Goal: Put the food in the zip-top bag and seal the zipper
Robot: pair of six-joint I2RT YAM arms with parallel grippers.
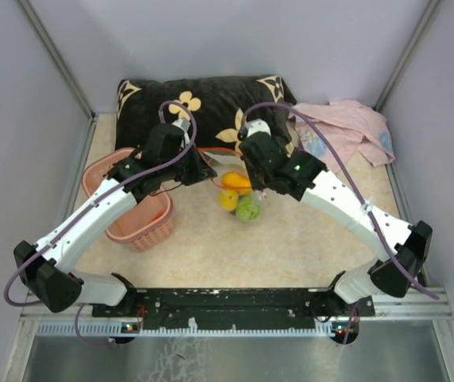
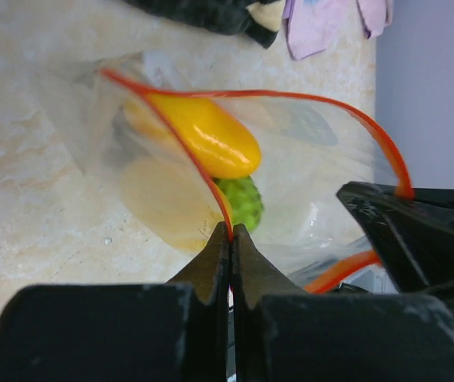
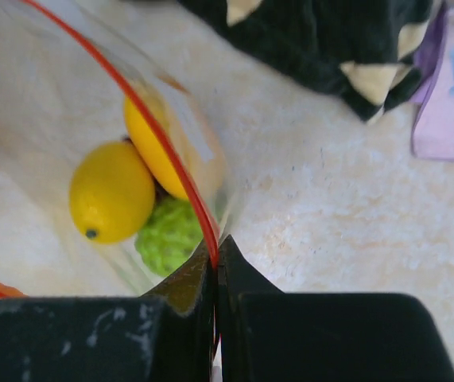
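The clear zip top bag [image 1: 225,169] has a red zip edge and its mouth is spread wide. Inside sit a yellow-orange mango-like fruit [image 1: 235,182], a lemon [image 3: 112,192] and a green fruit [image 3: 169,237]. On one side of the mouth, my left gripper is shut on the red edge, which runs straight into its fingertips. Opposite it, my right gripper pinches another stretch of that edge. From above, the right gripper's dark body covers part of the bag's right side.
A pink basket [image 1: 141,236] stands left of the bag, partly under the left arm. Behind lies a dark flowered cushion [image 1: 211,91], with a pink cloth [image 1: 350,131] at the back right. The table front [image 1: 211,259] is bare.
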